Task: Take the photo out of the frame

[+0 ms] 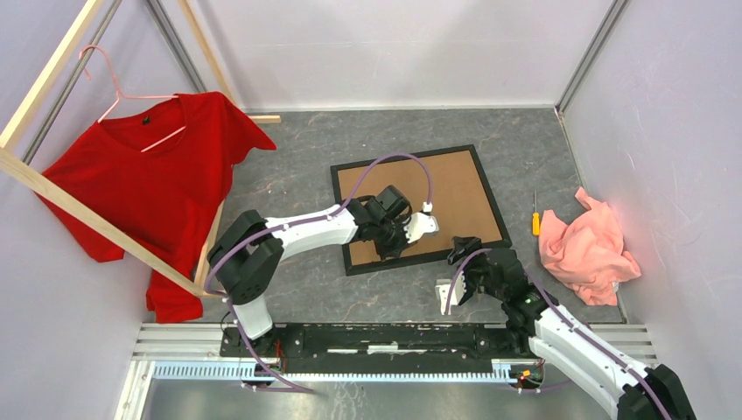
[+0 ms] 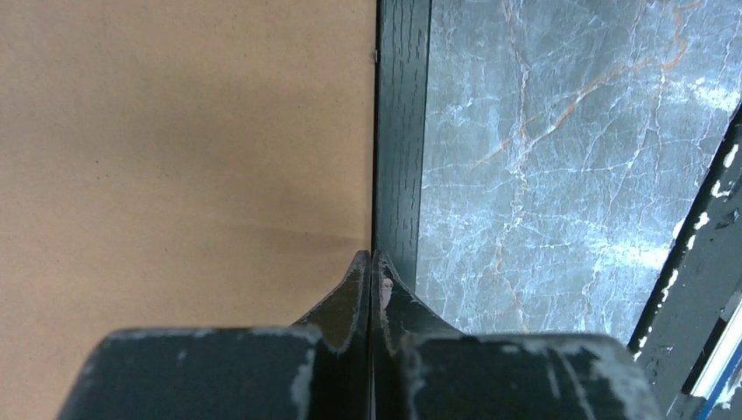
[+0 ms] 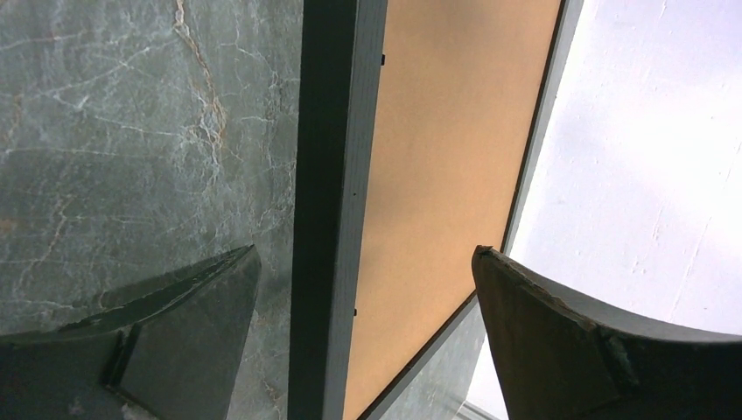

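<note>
The black picture frame (image 1: 486, 194) lies face down on the grey floor, its brown backing board (image 1: 455, 188) facing up. No photo shows. In the left wrist view my left gripper is shut with its tips together and nothing between them. Those tips are over the inner edge of the frame's near bar (image 2: 401, 131), which runs on ahead of them, outside the fingers. My right gripper is open, one finger (image 3: 197, 324) on the floor side and the other on the board side of the near bar, which passes between them untouched.
A yellow screwdriver (image 1: 535, 223) and a crumpled pink cloth (image 1: 588, 252) lie right of the frame. On the left, a red shirt (image 1: 166, 175) hangs from a wooden rack (image 1: 96, 220). Bare floor (image 1: 306, 157) surrounds the frame.
</note>
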